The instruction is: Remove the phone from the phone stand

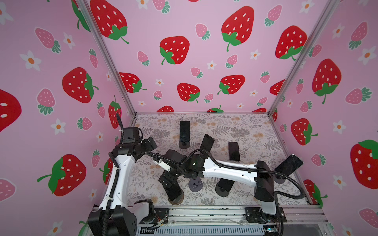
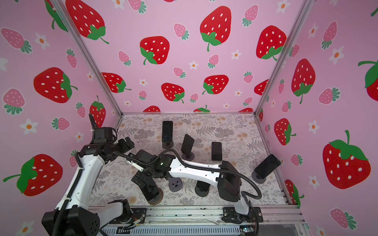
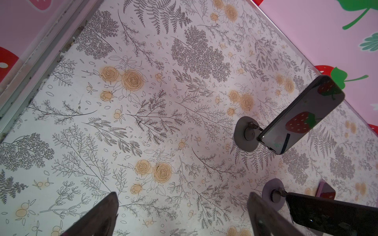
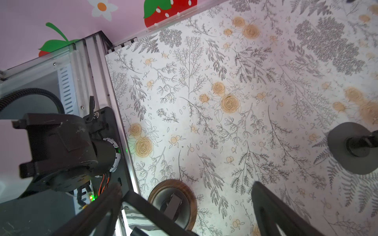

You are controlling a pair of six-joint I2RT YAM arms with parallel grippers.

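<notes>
At the front left, a dark phone (image 1: 171, 192) leans on a round wood-rimmed stand (image 1: 176, 201). My right gripper (image 1: 168, 179) hangs over that phone's upper part, fingers apart; contact cannot be told from above. In the right wrist view, the phone's dark edge (image 4: 155, 212) and its stand (image 4: 190, 200) show low between the blurred fingers, nearer the left one. My left gripper is open and empty over bare surface at the left side. Another phone (image 1: 184, 131) stands upright on a stand at the back.
Several more phones stand about: one in the middle (image 1: 207, 142), one at the right edge (image 1: 289, 164), one partly under my right arm (image 1: 225, 185). A phone (image 1: 233, 151) appears to lie flat. A purple stand (image 1: 195, 183) is beside the front-left phone. The back left is clear.
</notes>
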